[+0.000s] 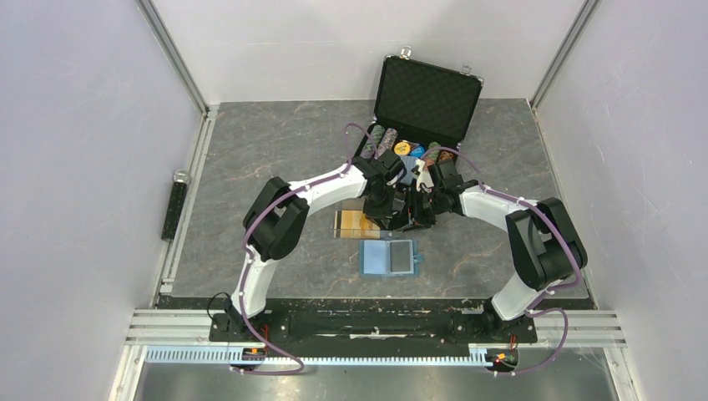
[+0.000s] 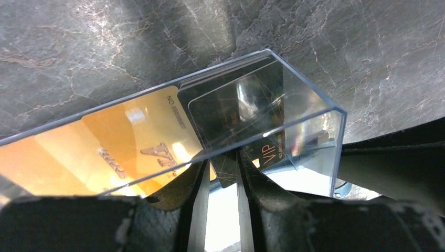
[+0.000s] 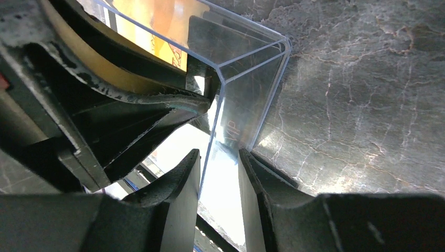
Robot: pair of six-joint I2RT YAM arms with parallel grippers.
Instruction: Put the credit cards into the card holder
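Note:
In the top view a clear box (image 1: 337, 224) lies under both grippers. Gold cards (image 2: 141, 139) fill its left part and black cards (image 2: 236, 107), one lettered VIP, its right part. Over the black cards my left gripper is open; a dark card corner shows between its fingertips, though contact cannot be told. My right gripper is shut on the box's clear end wall (image 3: 214, 126). Just in front of the box lies the light blue card holder (image 1: 375, 258), spread open, with a grey window on its right half.
An open black case (image 1: 430, 98) with chips and card decks stands behind the grippers. At the far left lies a microphone (image 1: 174, 205). Bare grey tabletop (image 1: 275, 134) extends on both sides; the two grippers are close together.

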